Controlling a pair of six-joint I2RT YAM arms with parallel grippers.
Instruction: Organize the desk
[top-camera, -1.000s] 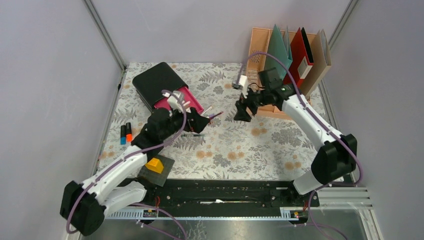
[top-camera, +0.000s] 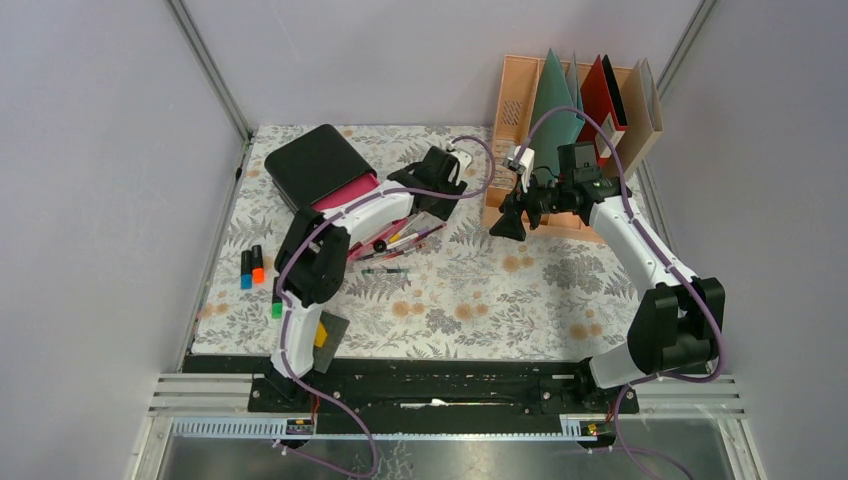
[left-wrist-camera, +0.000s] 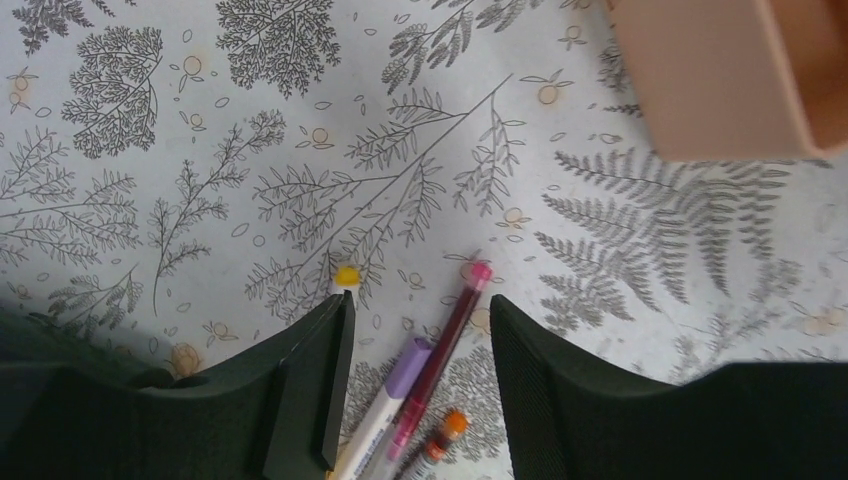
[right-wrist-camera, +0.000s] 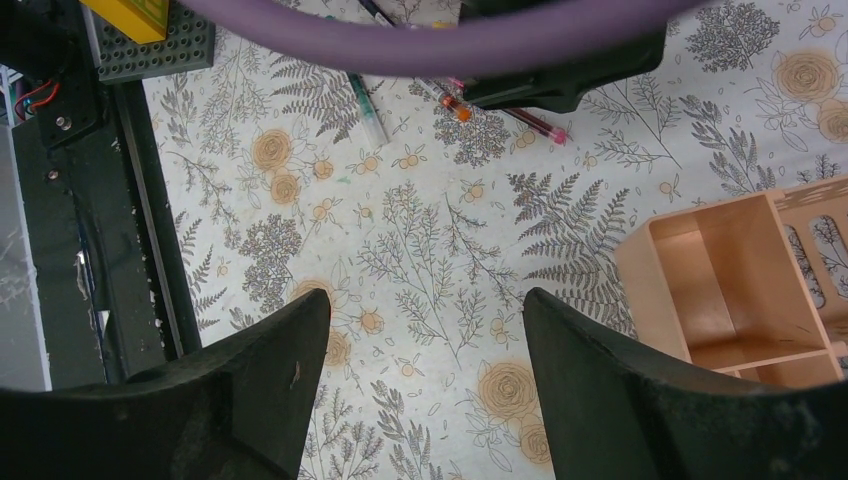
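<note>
Several pens and pencils (top-camera: 404, 240) lie loose in front of the dark case (top-camera: 318, 165), whose pink inside (top-camera: 346, 190) shows at its open edge. Over the table just beyond these pens is my left gripper (top-camera: 446, 208), its fingers apart. Below them, the left wrist view shows a yellow-tipped pen (left-wrist-camera: 346, 276), a purple-ended pen (left-wrist-camera: 407, 368) and a dark red pencil (left-wrist-camera: 455, 325), none gripped. My right gripper is open and empty, above bare tabletop beside the peach organizer (right-wrist-camera: 655, 285). A teal pen (right-wrist-camera: 367, 108) lies apart from the pile.
Folders in teal (top-camera: 552, 105), red (top-camera: 598, 100) and tan (top-camera: 640, 112) stand in the organizer. Blue (top-camera: 246, 268) and orange (top-camera: 257, 262) markers lie at the left. The left arm partly covers a grey pad (top-camera: 332, 335). Centre and right front are clear.
My left arm has swung toward the back and right, passing over the pens and now covering most of the yellow block. The right gripper moved slightly right.
</note>
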